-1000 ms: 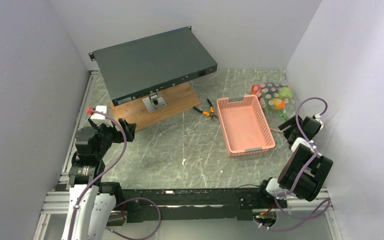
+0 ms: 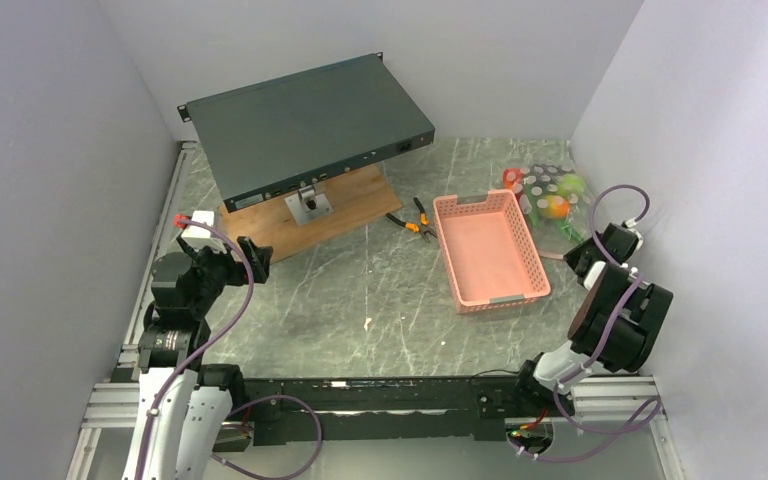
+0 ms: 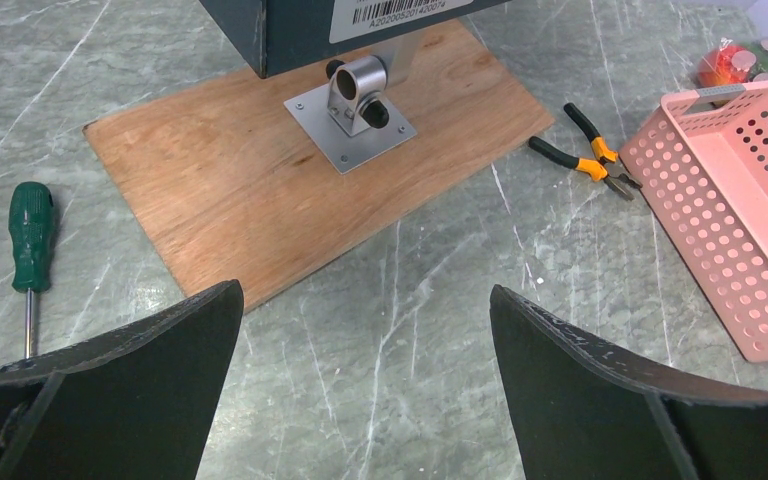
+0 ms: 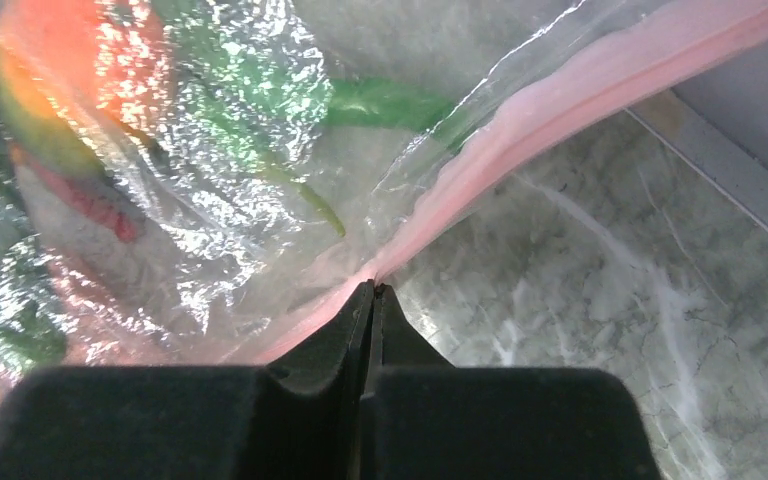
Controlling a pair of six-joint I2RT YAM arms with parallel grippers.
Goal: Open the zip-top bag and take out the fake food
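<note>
The clear zip top bag (image 2: 550,208) with colourful fake food lies at the back right; in the right wrist view its pink zip strip (image 4: 505,140) runs diagonally, with orange and green food (image 4: 380,100) under the plastic. My right gripper (image 2: 572,258) is at the strip, its fingertips (image 4: 368,290) shut on or against the pink edge; whether the strip is between them is hard to tell. My left gripper (image 2: 253,262) stands open at the left, nothing between its fingers.
A pink basket (image 2: 485,255) sits left of the bag. Pliers (image 2: 410,222), a screwdriver (image 3: 30,235) and a dark metal unit (image 2: 305,125) on a wooden board lie further left. The right wall is close to my right arm. The front middle is mostly clear.
My right gripper has moved a little right, back and down towards the bag's zip edge and has closed. The left arm has not moved.
</note>
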